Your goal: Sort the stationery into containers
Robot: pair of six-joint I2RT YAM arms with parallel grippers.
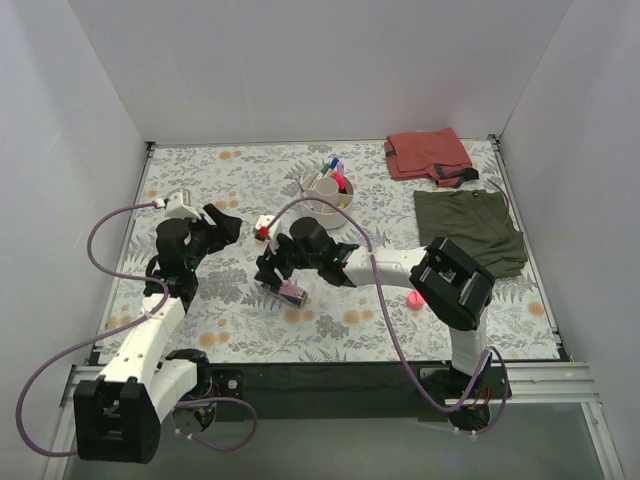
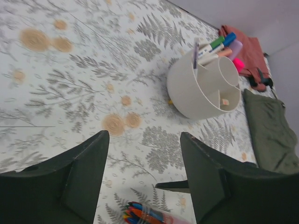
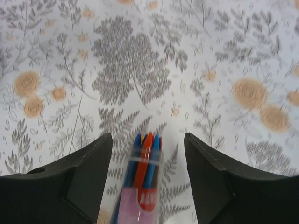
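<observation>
A clear pack of coloured pens (image 1: 290,293) with a pink label lies on the patterned tabletop. My right gripper (image 1: 268,268) is just beyond its upper left end; in the right wrist view the pack (image 3: 142,186) shows below and between the parted fingers, ungripped. Farther left, my left gripper (image 1: 232,223) stands open and empty, and its wrist view catches the pack's coloured tips (image 2: 140,214) at the bottom edge. A white divided pot (image 1: 318,212), seen also as a white pot (image 2: 187,88) from the left wrist, holds several markers (image 2: 224,44).
Red folded cloth (image 1: 430,157) and dark green folded cloth (image 1: 470,228) occupy the right side. A small pink item (image 1: 415,300) sits near the front right. The tabletop is clear at the back left and front middle.
</observation>
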